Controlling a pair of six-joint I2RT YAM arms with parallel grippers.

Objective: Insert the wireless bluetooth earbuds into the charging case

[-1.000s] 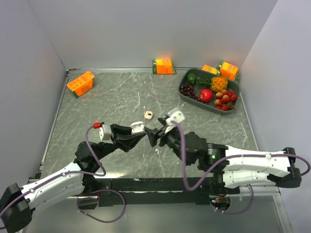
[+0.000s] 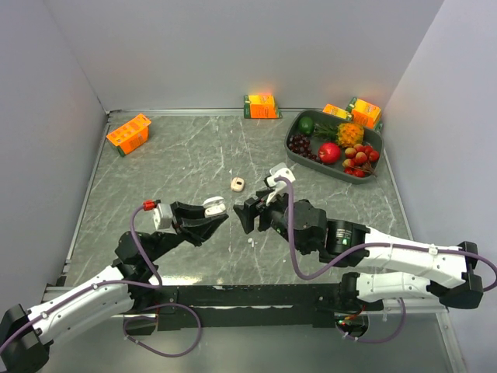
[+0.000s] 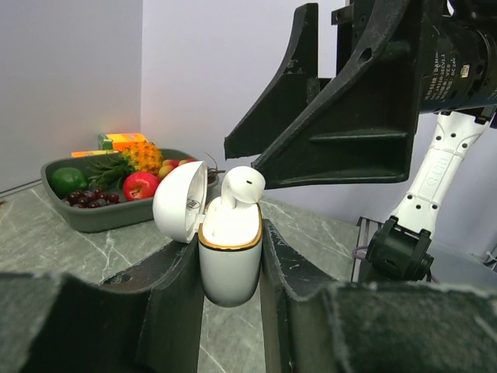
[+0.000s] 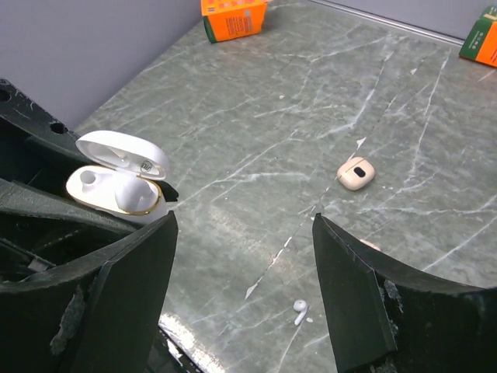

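Note:
My left gripper (image 2: 208, 221) is shut on the white charging case (image 3: 229, 264), its lid (image 3: 177, 200) raised. An earbud head (image 3: 242, 185) sticks up from the case. From the right wrist view, a bud and a smaller post show in the case (image 4: 116, 195). My right gripper (image 2: 252, 211) stands open just right of the case, above it in the left wrist view. A small white earbud (image 4: 300, 309) lies on the table below, between the two grippers in the top view.
A beige square object (image 2: 238, 184) lies mid-table. A grey fruit tray (image 2: 324, 172) is at the back right, orange boxes (image 2: 128, 136) at the back and left. The table centre (image 2: 178, 163) is mostly clear.
Over the last second my left gripper drew slightly left with the case. My right gripper is now a little farther from the case.

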